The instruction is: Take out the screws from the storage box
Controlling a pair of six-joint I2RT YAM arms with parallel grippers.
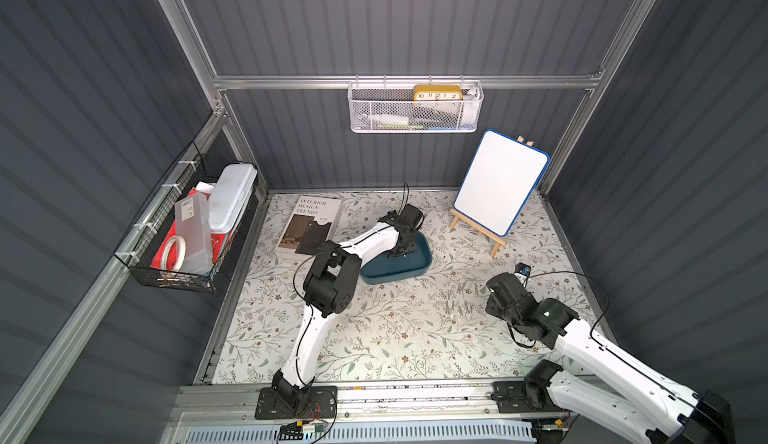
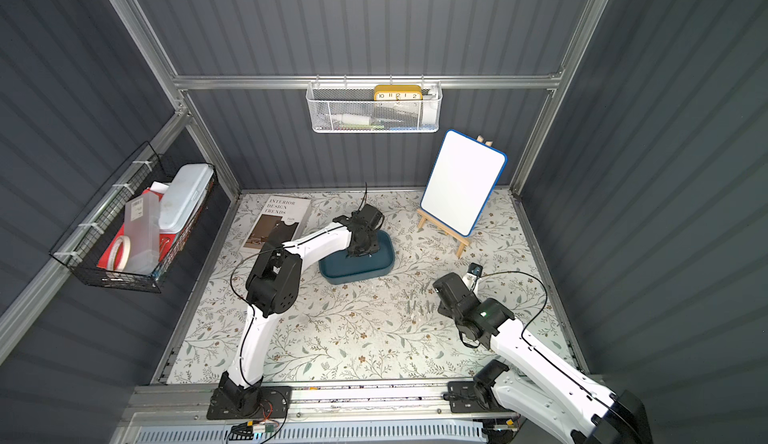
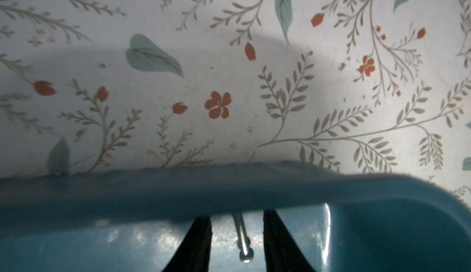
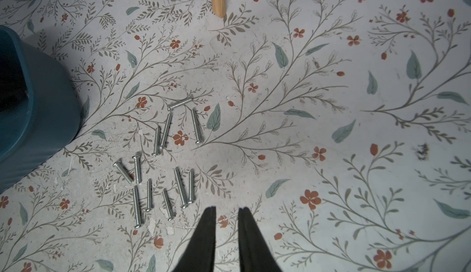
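Note:
The blue storage box (image 1: 396,272) (image 3: 122,188) sits on the patterned table. My left gripper is down inside it, fingers apart, with a silver screw (image 3: 242,242) on the box floor between and just beyond the fingertips; nothing is visibly held. My right gripper hovers over the table at the right, fingers part open and empty. Several loose screws (image 4: 181,186) lie on the table to the right of the box, in front of the right gripper in its wrist view.
A whiteboard on a wooden easel (image 1: 500,179) stands at the back right, and a book (image 1: 312,211) lies at the back left. A wire basket (image 1: 168,280) hangs on the left wall, a white basket (image 1: 376,107) on the back wall. The front middle of the table is mostly clear.

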